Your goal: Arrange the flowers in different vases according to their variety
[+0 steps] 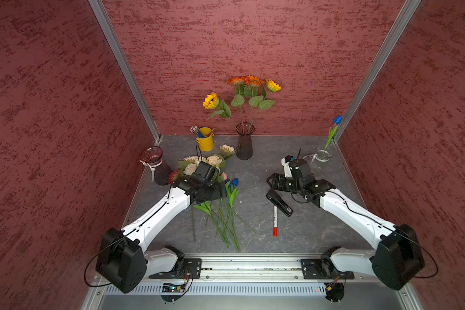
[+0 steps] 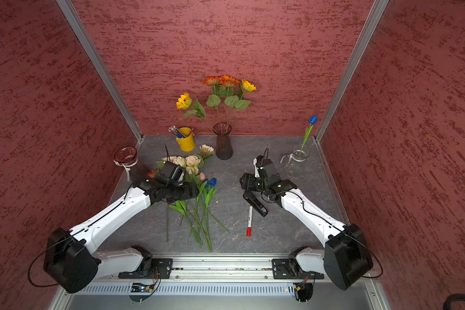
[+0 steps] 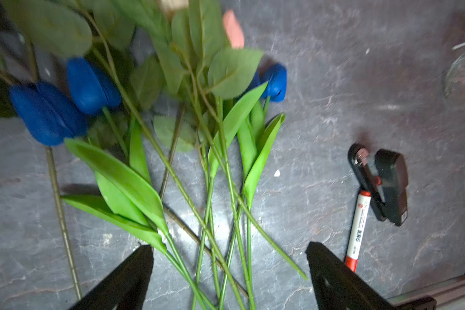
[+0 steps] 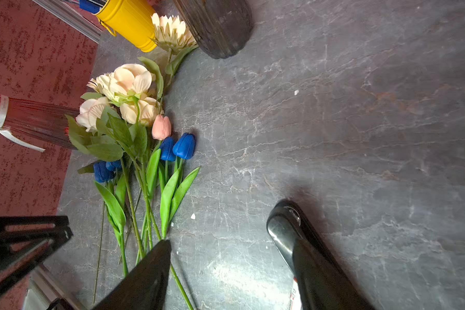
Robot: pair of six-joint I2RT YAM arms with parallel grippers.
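Sunflowers and orange blooms (image 1: 252, 81) stand in the dark ribbed vase (image 1: 245, 144) at the back. One blue tulip (image 1: 337, 119) leans in the clear glass vase (image 1: 323, 153) at the back right. A heap of cream flowers (image 4: 131, 80), a pink tulip (image 4: 161, 127) and several blue tulips (image 4: 184, 146) lies on the table, stems toward the front. The reddish vase (image 1: 153, 158) with a white ribbon stands at the left. Over the heap, my left gripper is open, its fingers apart above the stems. My right gripper is open and empty, near the stapler.
A black stapler (image 1: 279, 202) and a red-capped white marker (image 1: 275, 221) lie front of centre. The yellow pail (image 1: 205, 140) holding brushes sits at the back. Table surface between the heap and the stapler is bare.
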